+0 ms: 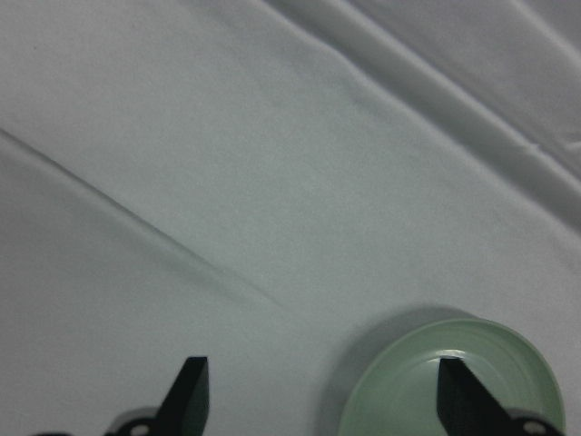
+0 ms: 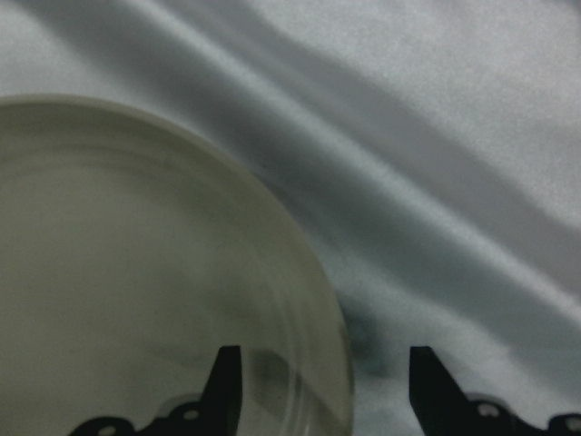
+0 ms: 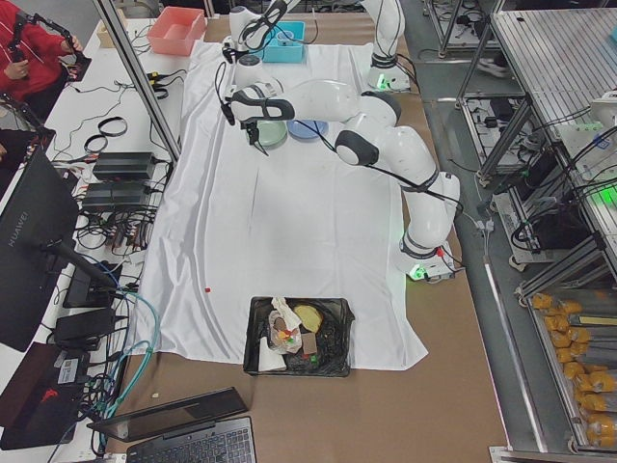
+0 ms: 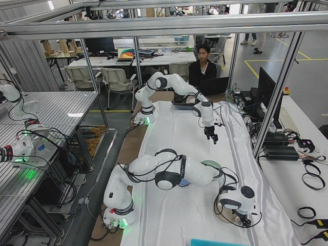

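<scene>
A green plate lies on the white cloth beneath my open left gripper, which hangs above it with nothing between its fingers; in the camera right view that gripper is raised over the cloth. A beige plate fills much of the right wrist view. My right gripper stands open with its fingers either side of that plate's rim, seen from above; whether they touch it I cannot tell. A blue plate sits beside the green one, partly hidden by an arm.
A blue bin stands at one end of the cloth, a black tray with assorted items at the other. The middle of the cloth is clear. Electronics and monitors line the side table.
</scene>
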